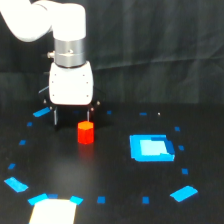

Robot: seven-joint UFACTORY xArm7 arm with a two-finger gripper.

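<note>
A red block (86, 133) with an orange top stands on the dark table, left of centre in the camera view. My gripper (72, 117) hangs from the white hand above and slightly left of it. Its dark fingers are apart, and nothing shows between them. The right finger appears just above the block's top in the picture; whether it touches the block, I cannot tell. The block still rests on the table.
To the right lies a blue square (137, 149) with a pale centre (153, 148). Several blue tape marks dot the table, and a pale square (52, 212) sits at the front edge. Between block and blue square the surface is clear.
</note>
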